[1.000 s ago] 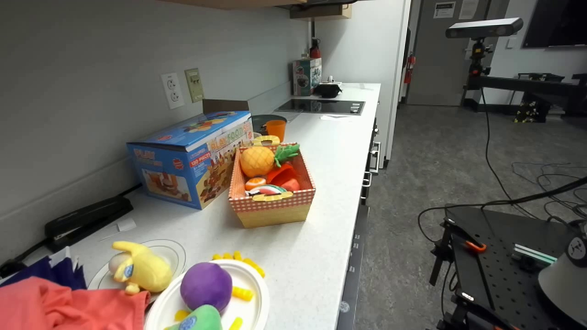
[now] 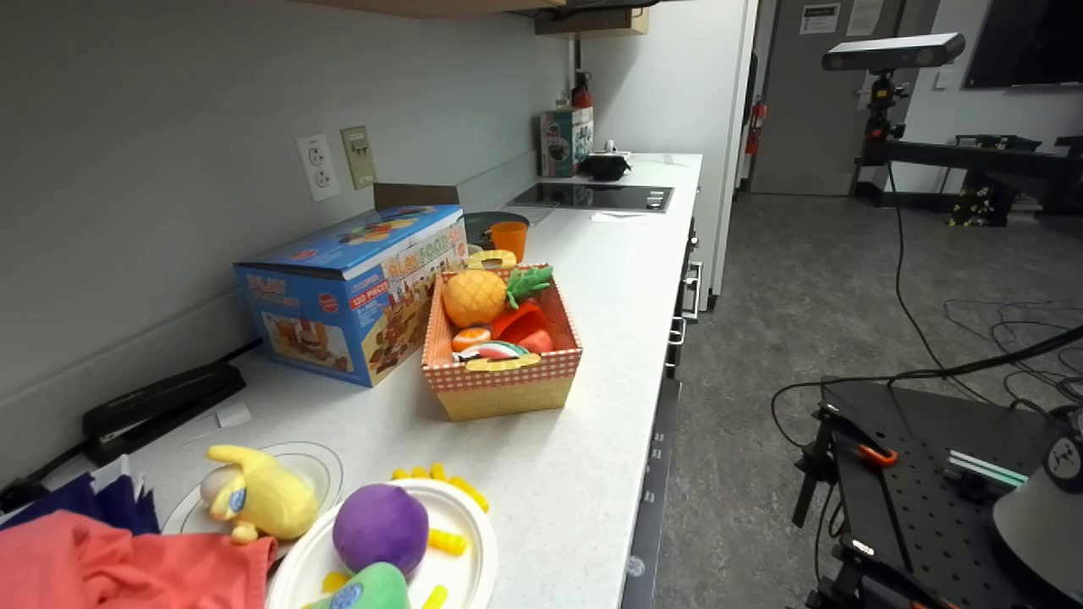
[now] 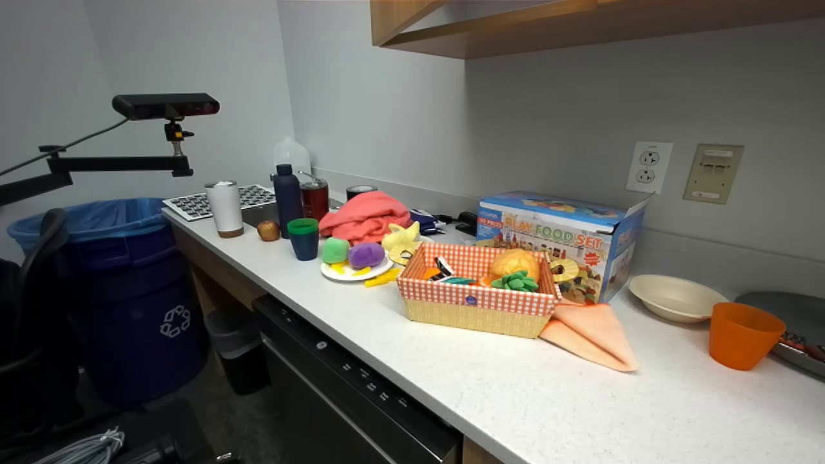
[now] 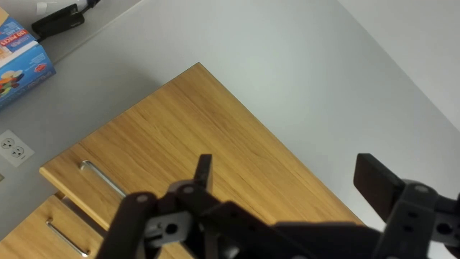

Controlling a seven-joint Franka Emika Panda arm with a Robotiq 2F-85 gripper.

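Observation:
Wide apart, the two fingers of my gripper show in the wrist view with nothing between them; behind lie a wooden cabinet door [image 4: 189, 129] and the wall. Neither exterior view shows the gripper. A checkered basket [image 2: 503, 391] stands on the counter, holding a toy pineapple [image 2: 474, 298] and other play food. Nearer in exterior view 1, a white plate [image 2: 477, 528] carries a purple plush ball [image 2: 382, 529], a green plush piece [image 2: 371, 590] and yellow bits. Beside it sits a yellow plush toy [image 2: 269, 497].
A blue play-food box [image 2: 350, 294] stands against the wall behind the basket. An orange cup [image 3: 744, 335], a beige bowl [image 3: 674, 298] and a peach cloth [image 3: 592, 332] lie to its right in exterior view 2. Wooden cabinets [image 3: 533, 31] overhang the counter, whose front strip is clear.

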